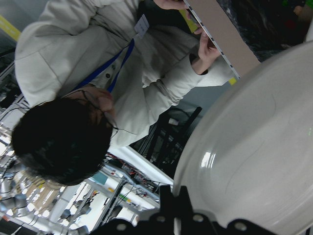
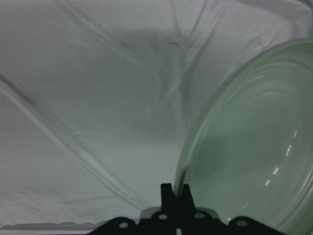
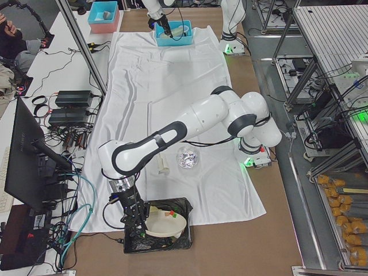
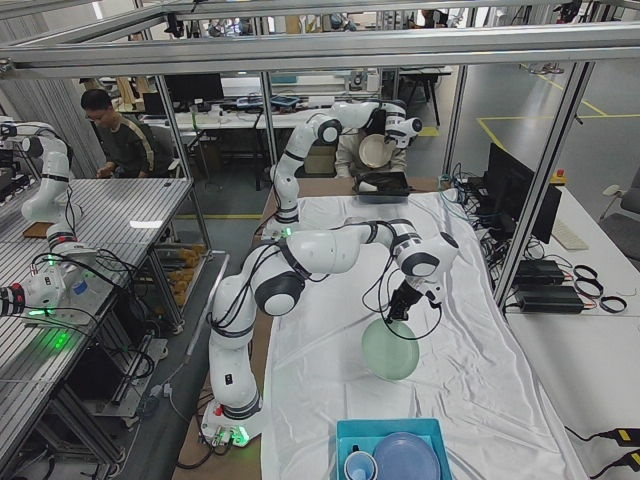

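My left gripper is shut on the rim of a cream plate (image 1: 249,147). In the camera left view this plate (image 3: 167,227) is tilted over a black lined bin (image 3: 158,244), hiding much of its inside; small red and green bits show on it. My right gripper is shut on the rim of a pale green plate (image 2: 244,147), which appears over the white cloth in the right wrist view and camera right view.
A foil bowl (image 3: 187,157) stands on the cloth (image 3: 213,195). A blue bin (image 4: 355,430) holds a blue plate and cup. A person (image 1: 63,137) is close beyond the black bin. Much of the cloth is clear.
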